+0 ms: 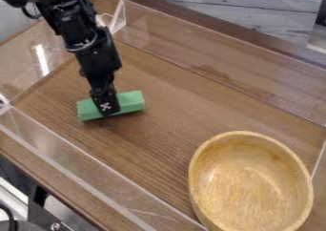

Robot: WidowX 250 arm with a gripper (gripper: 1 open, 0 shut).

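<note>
A green block (125, 102) lies on the wooden table at the left middle, turned at a slight angle. The black gripper (105, 98) reaches down from the top left onto the block, its fingers shut on it. The fingertips are dark and small, so the exact contact is hard to make out.
A large tan oval bowl (250, 187) stands at the lower right. The wooden table (192, 73) is clear in the middle and to the upper right, with a grey wall behind it. Clear plastic edging runs along the left side.
</note>
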